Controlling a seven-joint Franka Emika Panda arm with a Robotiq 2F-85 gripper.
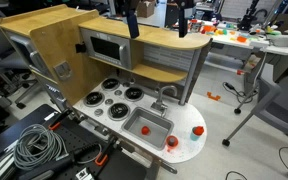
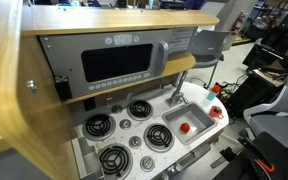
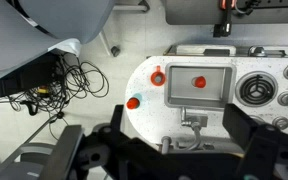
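A small red object point(image 3: 199, 82) lies in the grey sink point(image 3: 222, 97), also visible in both exterior views. On the white rounded counter end beside the sink sits a red round item point(image 3: 158, 78). Farther along that counter stands a teal cup-like item point(image 1: 198, 130) with red at its top. My gripper is open high above the counter, its dark fingers wide apart at the bottom of the wrist view. Nothing shows between them but the counter, sink and tap far below.
A tap point(image 1: 165, 93) rises behind the sink. Several stove burners point(image 2: 115, 157) lie beside it. A microwave point(image 2: 114, 62) sits under the wooden shelf point(image 1: 159, 38). Cables point(image 1: 39, 148) and chairs point(image 2: 212, 44) stand around the counter.
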